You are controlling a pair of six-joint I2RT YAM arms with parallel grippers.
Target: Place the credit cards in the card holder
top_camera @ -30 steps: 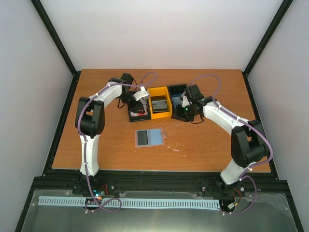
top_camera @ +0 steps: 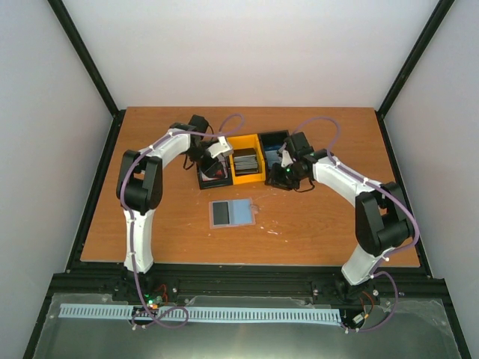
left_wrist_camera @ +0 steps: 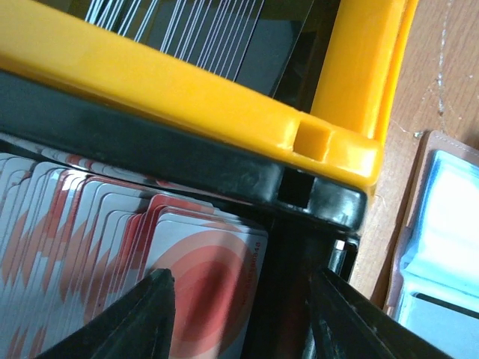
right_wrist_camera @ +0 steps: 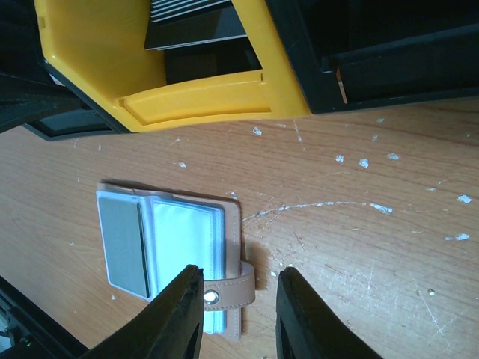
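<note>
White cards with red rings (left_wrist_camera: 206, 277) stand packed in a black bin in the left wrist view. Over the end of that row my left gripper is open, one finger in front of the cards and the other by the bin's end; nothing is gripped. The card holder (top_camera: 232, 213) lies unfolded on the table, a dark grey card (right_wrist_camera: 123, 243) in its left sleeve and a pale blue sleeve beside it. Its strap (right_wrist_camera: 230, 290) sticks out to the right. My right gripper is part open and empty, above the table near the right-hand bin.
A yellow bin (top_camera: 247, 179) with dark and silver cards stands between the left black bin (top_camera: 215, 184) and another black bin (top_camera: 273, 139) on the right. Bare wood (top_camera: 322, 232) lies right of the holder.
The left gripper has shifted slightly lower and to the right over the left black bin. My right arm has moved slightly lower, and the holder looks still.
</note>
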